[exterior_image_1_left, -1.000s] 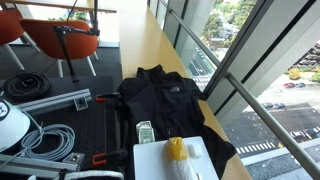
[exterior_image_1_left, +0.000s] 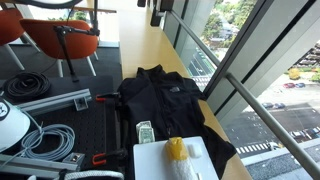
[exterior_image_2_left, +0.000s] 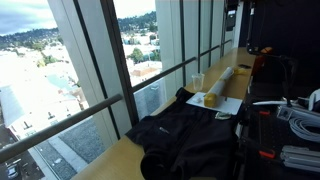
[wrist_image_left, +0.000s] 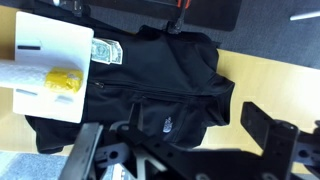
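Observation:
A black jacket (exterior_image_1_left: 165, 95) with a small white logo lies spread on the wooden table; it also shows in the wrist view as dark cloth (wrist_image_left: 150, 82). Over one end of it rests a white board (wrist_image_left: 68, 38), carrying a white roll with a yellow end (wrist_image_left: 62, 80). A banknote (wrist_image_left: 107, 51) lies on the jacket against the board's edge. My gripper is open above the jacket, its fingers wide apart and nothing between them. In exterior view 1 the dark gripper (exterior_image_1_left: 155, 14) shows at the top edge.
Windows with a metal rail (exterior_image_1_left: 245, 95) run along one side of the table. Opposite stands a dark bench with coiled cable (exterior_image_1_left: 45, 140) and red-handled clamps (exterior_image_1_left: 99, 158). Bare wood (wrist_image_left: 275, 90) is free beside the jacket. Orange chairs (exterior_image_1_left: 62, 38) stand farther off.
The gripper has come into exterior view 1 at the top edge, where it was out of sight before. The jacket, board, roll and banknote have not moved.

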